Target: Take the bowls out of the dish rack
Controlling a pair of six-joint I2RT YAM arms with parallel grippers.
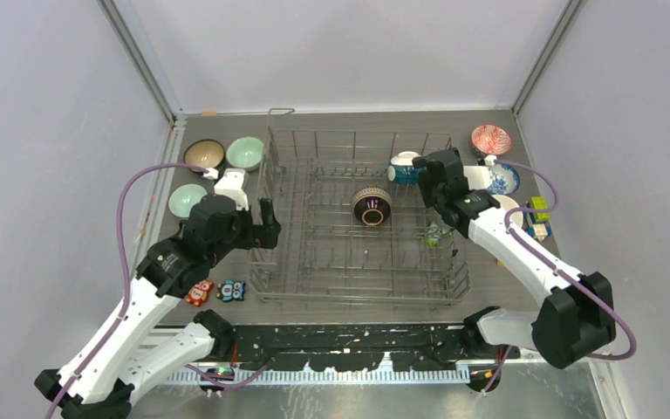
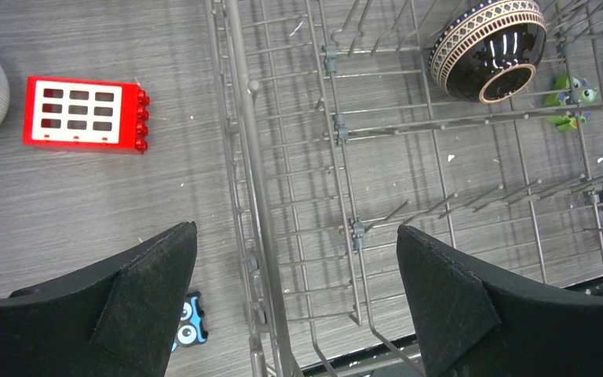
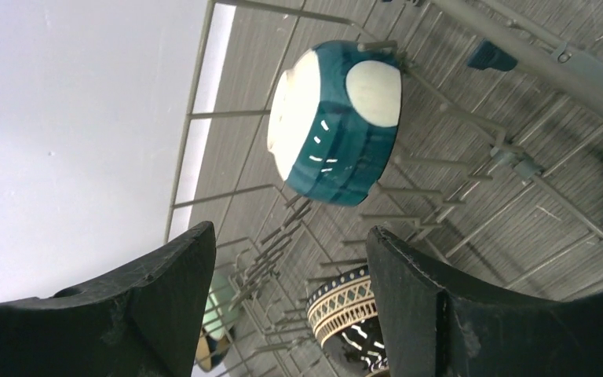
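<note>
In the wire dish rack point(image 1: 331, 271) two bowls lean on their sides: a teal and white one point(image 3: 334, 126) near the back right, and a black one with a patterned band point(image 1: 372, 207) near the middle. Over the rack's right back part hangs my right gripper point(image 1: 423, 177), partly covering the teal bowl from above. Its fingers point(image 3: 141, 302) stand apart, nothing between them, with the teal bowl just beyond the tips in the right wrist view. My left gripper point(image 1: 266, 224) is open and empty above the rack's left edge.
Outside the rack on the left sit a tan bowl point(image 1: 204, 155) and green bowls point(image 1: 245, 154). On the right are a red patterned bowl point(image 1: 490, 140) and a blue one point(image 1: 504, 179). Wire tines surround both racked bowls. A red toy block point(image 2: 85, 115) lies left of the rack.
</note>
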